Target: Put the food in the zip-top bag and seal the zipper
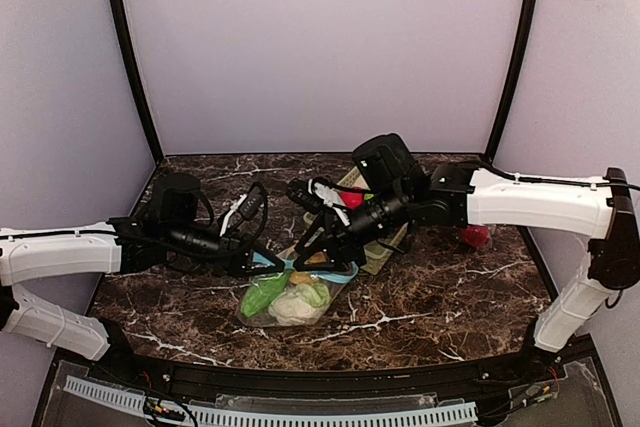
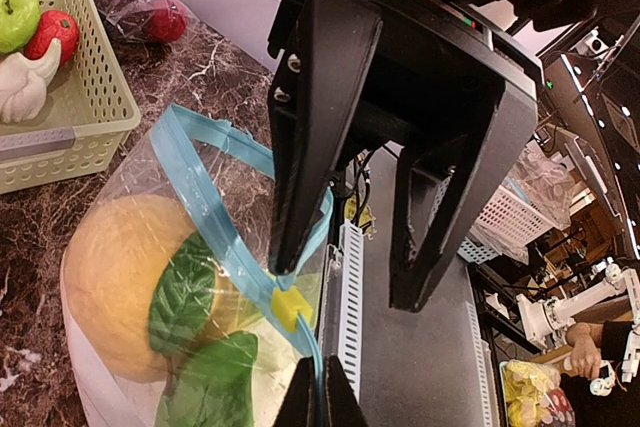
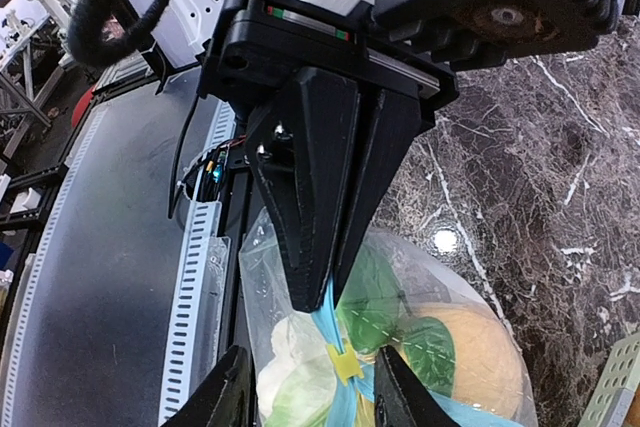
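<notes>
In the top view, a clear zip bag (image 1: pixel 270 315) holds a green vegetable (image 1: pixel 262 295), a pale cabbage-like item (image 1: pixel 297 304) and a round tan food. Its blue zipper strip (image 2: pixel 205 197) is parted into a loop; a yellow slider (image 2: pixel 290 308) sits on it near my left gripper. The left gripper is shut on the strip, whose blue line passes between its fingertips. My right gripper stands open over the bag mouth, its fingers either side of the slider in the right wrist view, not gripping it. Its arm hides part of the mouth from above.
A cream basket (image 2: pixel 100 67) with fruit and a white item stands behind the bag, partly covered by the right arm. Another clear bag holding something red (image 1: pixel 475 236) lies at the right. Marble at front right is clear.
</notes>
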